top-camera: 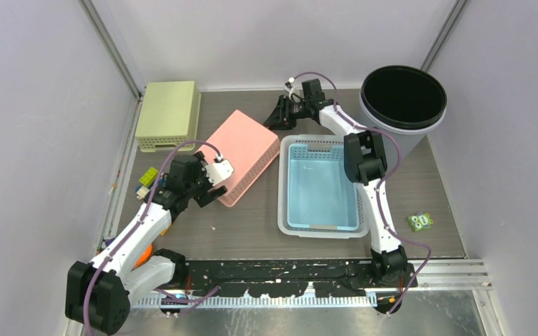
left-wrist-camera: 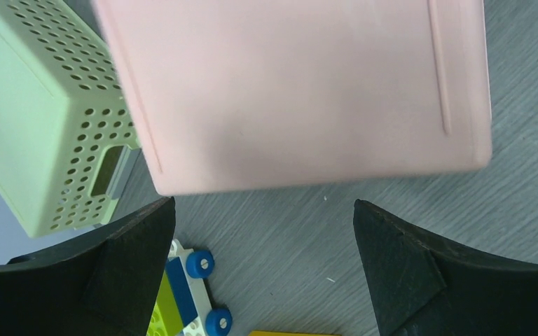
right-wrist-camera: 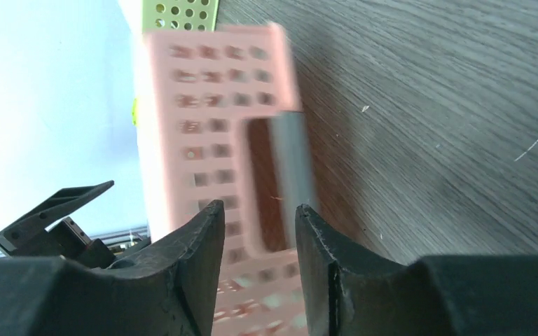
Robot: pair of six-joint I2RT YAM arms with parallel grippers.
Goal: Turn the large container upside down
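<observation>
The large pink container [top-camera: 242, 150] lies upside down on the table, its flat base facing up and its long sides slanting across. In the left wrist view, that pale base [left-wrist-camera: 294, 91] fills the upper middle. My left gripper is wide open just short of its near edge, nothing between the fingers. At the container's far end, my right gripper has its fingers spread apart. Between and beyond them show the perforated end wall [right-wrist-camera: 203, 140] and its grey handle strip [right-wrist-camera: 294, 161], both blurred.
A green upside-down basket [top-camera: 168, 112] sits close by at back left. Right of the container stands a grey basket [top-camera: 284, 203] with a blue one [top-camera: 322, 189] inside. A tall bin [top-camera: 403, 105] fills the back right corner. Toy bricks [left-wrist-camera: 185, 301] lie near my left gripper.
</observation>
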